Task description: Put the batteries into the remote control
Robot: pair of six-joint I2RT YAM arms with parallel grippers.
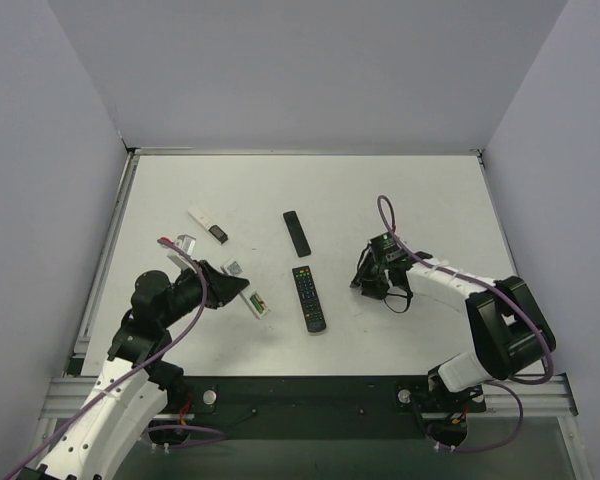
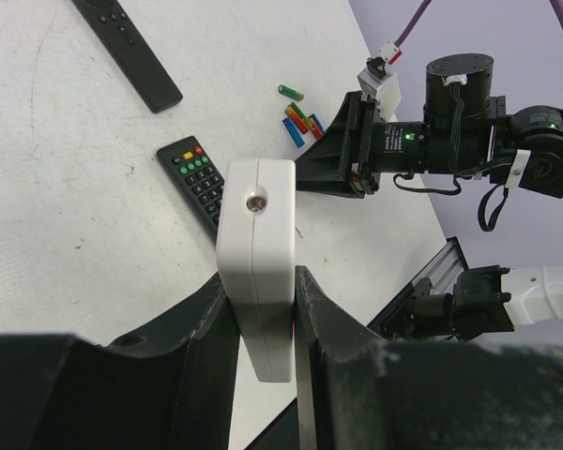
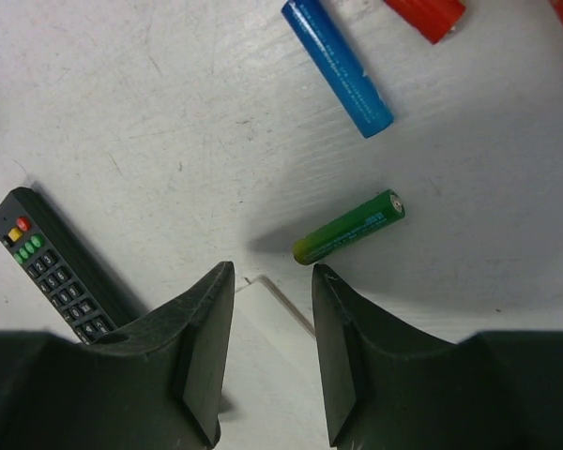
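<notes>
My left gripper is shut on a white remote, held upright in the left wrist view, its battery compartment showing in the top view. My right gripper hangs low over the table, fingers parted, just beside a green battery. Blue and red batteries lie just beyond it; in the left wrist view several coloured batteries lie by that gripper.
A black remote with coloured keys lies at mid table, a plain black remote behind it, and a small white remote at back left. The front middle is clear but for a flat white cover.
</notes>
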